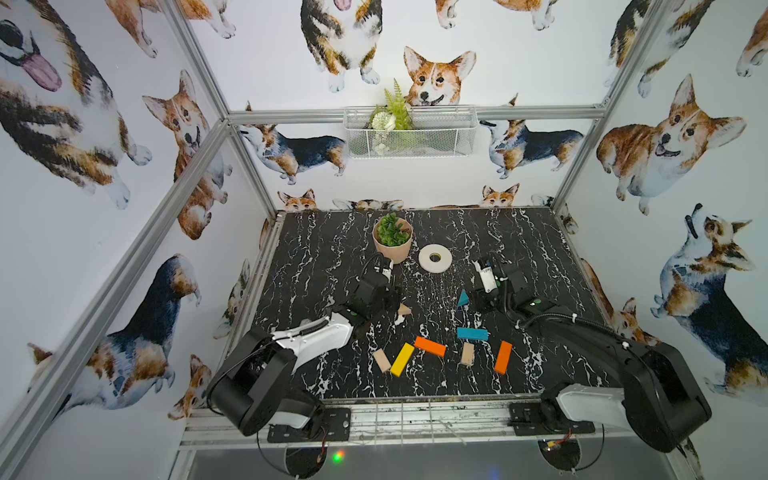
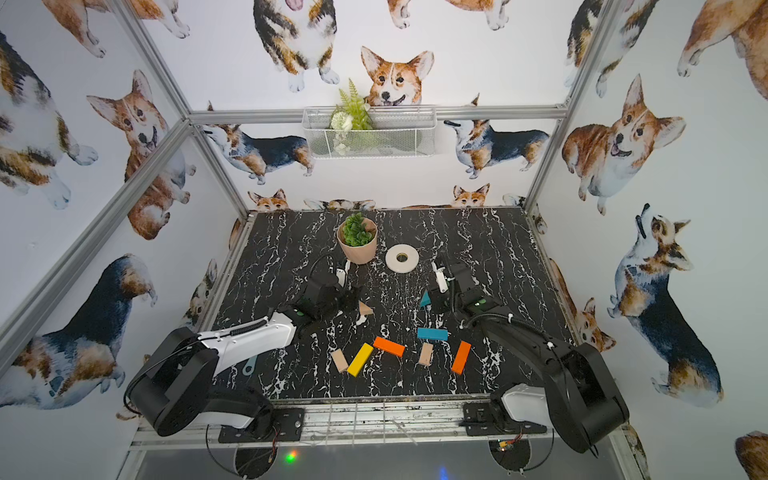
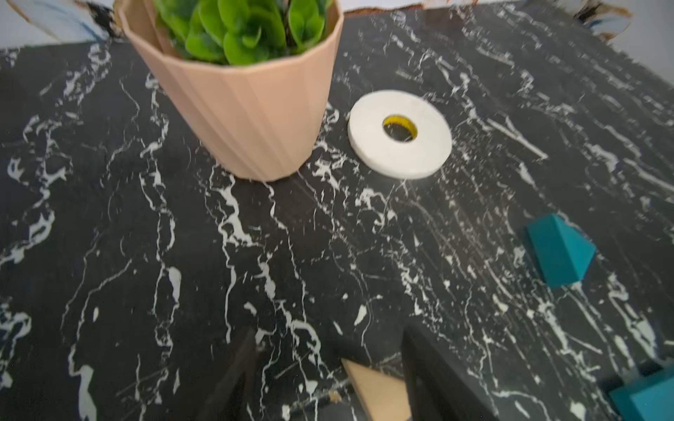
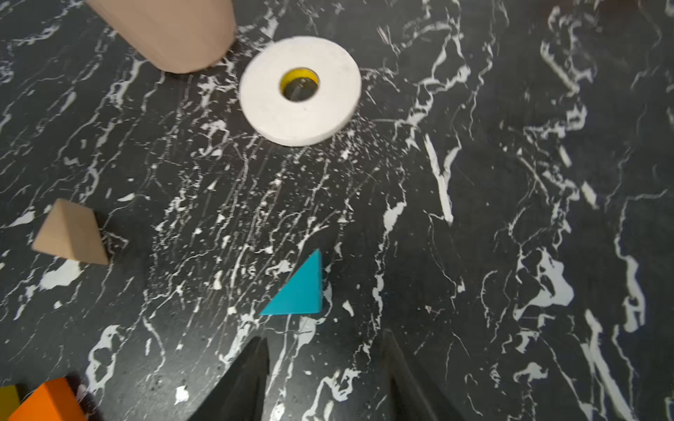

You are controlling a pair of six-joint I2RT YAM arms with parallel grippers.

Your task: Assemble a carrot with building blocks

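Note:
My left gripper point(image 1: 393, 297) hovers just above a wooden triangle point(image 3: 379, 393), its fingertips apart around it in the wrist view, blurred. My right gripper stands open over the table beside a blue triangle point(image 4: 300, 291). Toward the front lie a blue bar point(image 1: 472, 333), orange bars point(image 1: 429, 346) point(image 1: 502, 357), a yellow bar point(image 1: 402, 360) and two plain wooden blocks point(image 1: 381, 360) point(image 1: 467, 353). Neither gripper holds anything visible.
A potted plant point(image 1: 393, 246) and a white tape roll point(image 1: 435, 248) stand toward the back centre. A wire basket point(image 1: 432, 140) hangs on the back wall. The table's outer sides are mostly clear.

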